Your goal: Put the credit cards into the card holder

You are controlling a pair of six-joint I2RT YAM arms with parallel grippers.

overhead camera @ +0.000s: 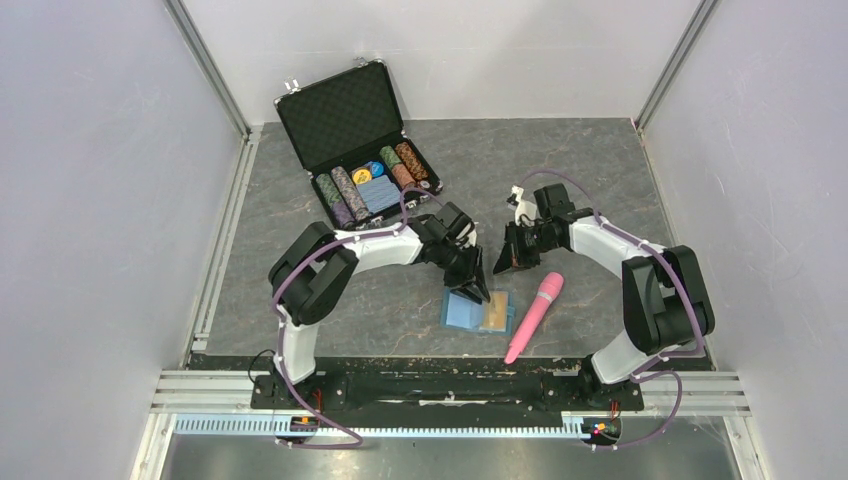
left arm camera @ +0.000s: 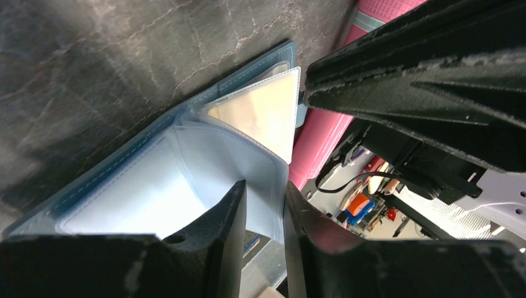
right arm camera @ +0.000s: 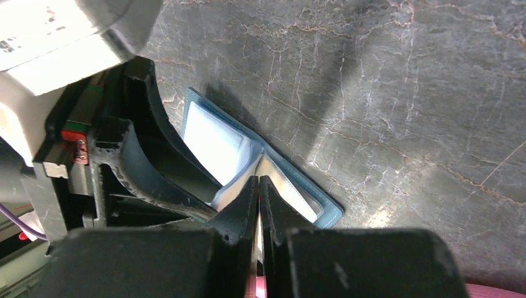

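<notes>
The blue card holder (overhead camera: 462, 312) lies unfolded on the grey table, with clear sleeves and a cream card (left arm camera: 260, 108) in view. My left gripper is slightly open, its fingertips at the edge of a raised clear flap; whether they touch it is unclear. My right gripper is shut, nothing visible between its fingers, above and right of the holder in the top view.
A pink cylindrical object (overhead camera: 535, 315) lies right of the holder. An open case of poker chips (overhead camera: 365, 180) stands at the back left. The table's back right is clear.
</notes>
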